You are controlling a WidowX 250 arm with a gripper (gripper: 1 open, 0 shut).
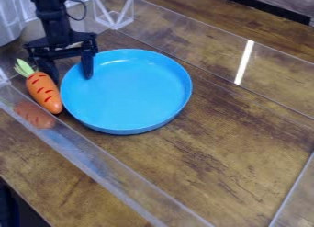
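A blue round plate [127, 93] rests on the wooden surface. Left of it lies an orange toy carrot [44, 93] with pale green leaves, beside the plate's rim. My black gripper [61, 65] is low at the upper left, over the plate's left rim and just behind the carrot's top. Its fingertips are dark and small, so I cannot tell whether it is open or shut or has anything between them.
Clear acrylic walls [110, 180] border the area at the lower left and right. The wooden floor [233, 130] to the right of the plate is clear. A whitish translucent object stands at the upper left.
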